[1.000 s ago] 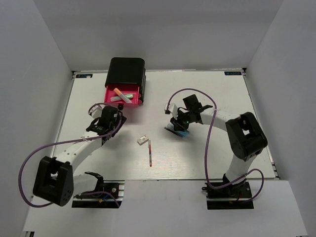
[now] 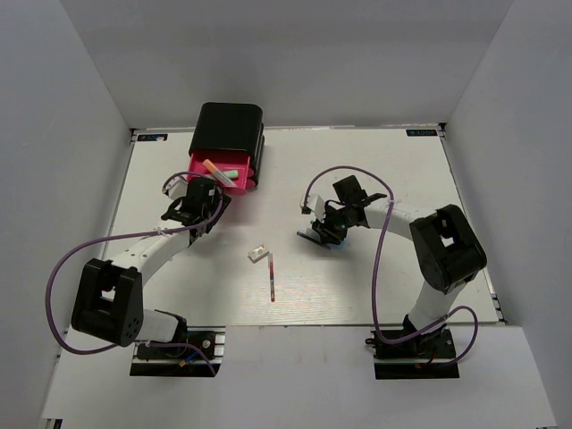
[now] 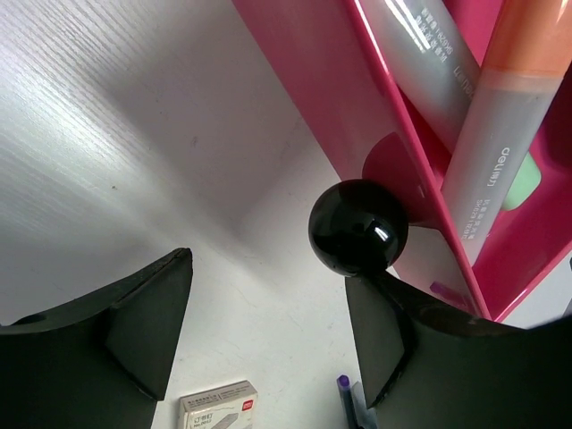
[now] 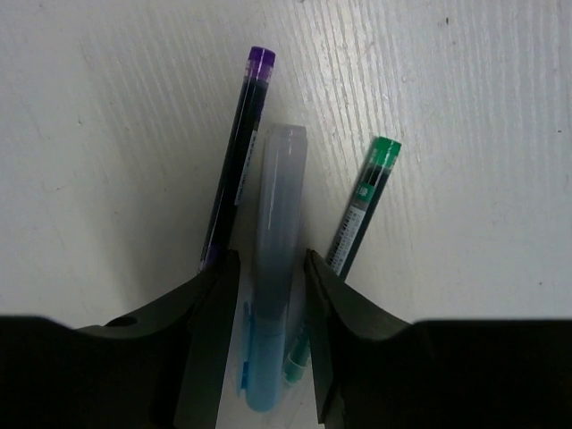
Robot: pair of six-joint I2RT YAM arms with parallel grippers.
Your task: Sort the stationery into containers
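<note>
In the left wrist view, a red drawer [image 3: 304, 76] stands pulled out, with two grey-bodied markers inside; one marker has an orange cap [image 3: 529, 36]. Its round black knob [image 3: 359, 227] is at the right fingertip of my open left gripper; the gap between the fingers is empty. In the right wrist view, my right gripper is open over a clear pen with a blue end [image 4: 281, 197]. A purple-tipped pen [image 4: 239, 152] is to that pen's left and a green-tipped pen [image 4: 365, 201] to its right. Finger contact with them is unclear.
A black cabinet [image 2: 227, 128] houses the drawer at the back left. A small white eraser box [image 2: 258, 254] and a slim red-and-white stick [image 2: 272, 279] lie at the table's middle front. The table's far right [image 2: 411, 170] is bare.
My left gripper has shifted toward the back and slightly right, up to the drawer front. The right gripper has moved slightly and now covers more of the pens in the top view.
</note>
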